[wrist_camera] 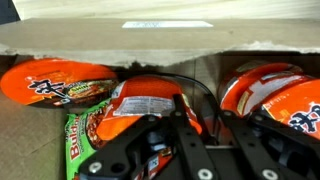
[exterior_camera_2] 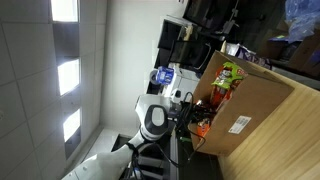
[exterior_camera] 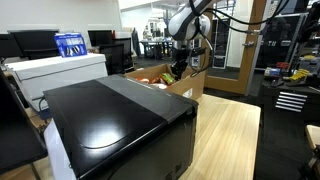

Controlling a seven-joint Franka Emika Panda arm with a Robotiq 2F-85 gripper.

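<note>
A cardboard box [exterior_camera: 178, 98] holds red noodle cups and packets. In the wrist view, a red cup [wrist_camera: 55, 82] lies at the left, another red cup [wrist_camera: 148, 103] is near the middle, and more red cups [wrist_camera: 288, 97] are at the right. A green packet [wrist_camera: 80, 142] shows below the left cup. My gripper is over the box contents with its fingers partly apart, between the middle cup and the right-hand cups. Nothing clearly shows held between them. In exterior view 2, the arm's end [exterior_camera_2: 183, 112] is at the box's side.
The box wall [wrist_camera: 160, 40] runs close beyond the fingers. A dark cable [wrist_camera: 190, 82] curves past the middle cup. Bare wooden table [exterior_camera: 220, 140] lies in front of the box, and a black-topped case [exterior_camera: 115, 110] stands nearby.
</note>
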